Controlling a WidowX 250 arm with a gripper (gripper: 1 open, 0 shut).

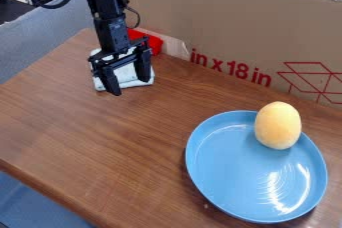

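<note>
My black gripper (128, 73) is lowered onto a folded white cloth (102, 81) at the upper left of the table, its fingers standing apart over it; whether they hold any of the cloth cannot be told. A red object (152, 43) lies just behind the cloth, partly hidden by the gripper. A blue plate (238, 182) sits at the lower right, with a pale yellow egg-shaped object (278, 123) on its back part.
A cardboard box wall (227, 27) runs along the back of the table (114, 147). The left and middle front of the table is clear. A grey-blue surface lies beyond the table's left edge.
</note>
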